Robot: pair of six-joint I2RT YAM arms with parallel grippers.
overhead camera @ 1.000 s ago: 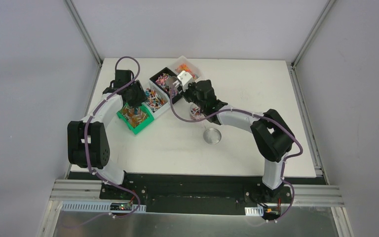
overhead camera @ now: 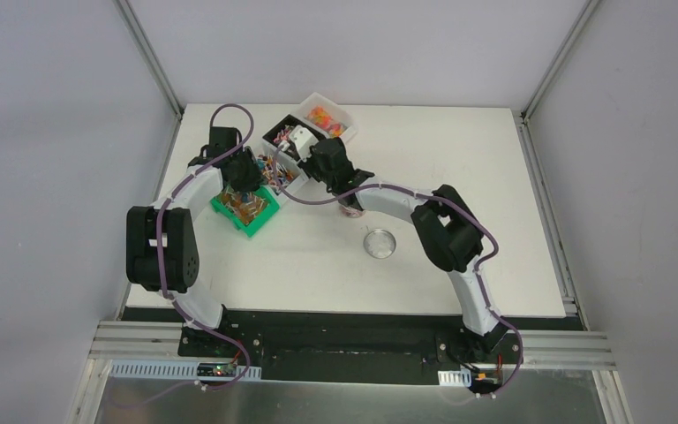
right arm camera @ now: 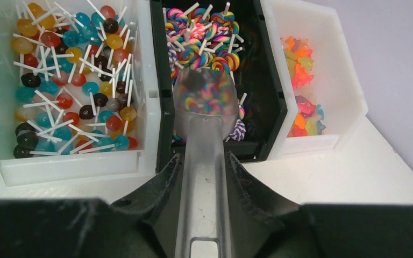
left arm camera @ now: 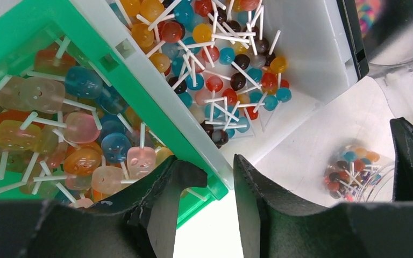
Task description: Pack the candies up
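Observation:
My left gripper is shut on the adjoining walls of the green bin [left arm camera: 140, 121] and the white bin [left arm camera: 322, 70]. The green bin holds large translucent lollipops [left arm camera: 86, 161]; the white one holds small round lollipops [left arm camera: 215, 83]. A clear scoop [right arm camera: 205, 177] has its handle between the fingers of my right gripper. The scoop's bowl is above the black bin [right arm camera: 258, 102], over swirl lollipops [right arm camera: 223, 27], whose colours show through it. Whether any candy lies in the bowl I cannot tell.
Beyond the black bin stands a white bin [right arm camera: 333, 70] with gummy candies [right arm camera: 304, 115]. A clear jar [left arm camera: 379, 183] with some round lollipops is partly under the right arm. A round lid [overhead camera: 380, 244] lies on the table. The table's right side is clear.
My right arm has moved left with the scoop, bringing it over the black bin. The black bin and the gummy bin have shifted slightly left and back. The left arm has barely moved.

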